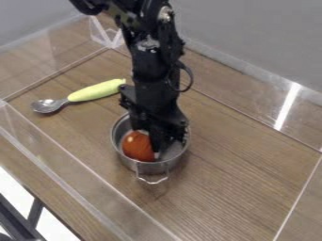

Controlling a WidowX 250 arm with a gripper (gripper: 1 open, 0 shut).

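A steel pot (150,170) with a wire handle sits on the wooden table. Inside it, at the front left, is an orange-red round object (137,146). The black gripper (153,136) reaches down into the pot, right beside that object; its fingertips are mostly hidden, and whether they hold the object is unclear.
A spoon with a pale yellow-green handle (94,91) lies left of the pot. Clear walls edge the table at the back and left. The table to the right of the pot (246,169) is bare.
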